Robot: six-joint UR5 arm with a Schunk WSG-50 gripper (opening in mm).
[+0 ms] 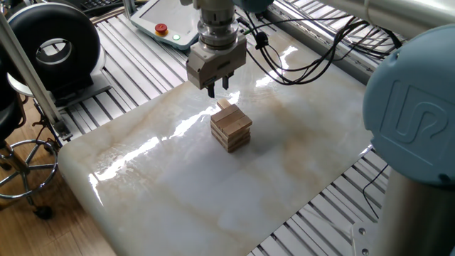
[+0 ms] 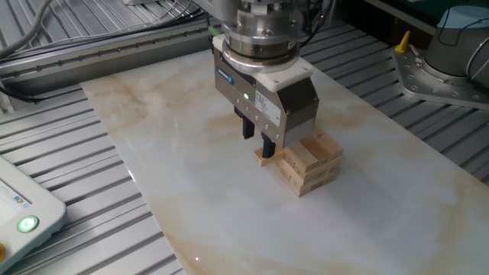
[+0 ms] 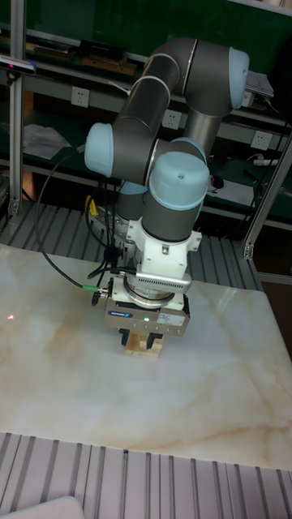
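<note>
A squat stack of light wooden blocks (image 1: 231,128) stands on the marbled board, its layers running in crossing directions. One wooden block (image 2: 263,159) sticks out from the side of the stack facing the gripper; its lower part is hard to make out. My gripper (image 1: 219,90) hangs just above and beside that side, fingers pointing down. In exterior view 2 the two black fingers (image 2: 267,146) stand apart, with no object visible between them. Exterior view 3 has the gripper body (image 3: 148,316) partly covering the blocks (image 3: 145,345).
The glossy marbled board (image 1: 178,206) is bare around the stack. Slatted metal table (image 2: 92,206) surrounds it. A teach pendant (image 1: 167,21) with a red stop button lies at the table's far side. Black cables (image 1: 313,64) hang beside the arm.
</note>
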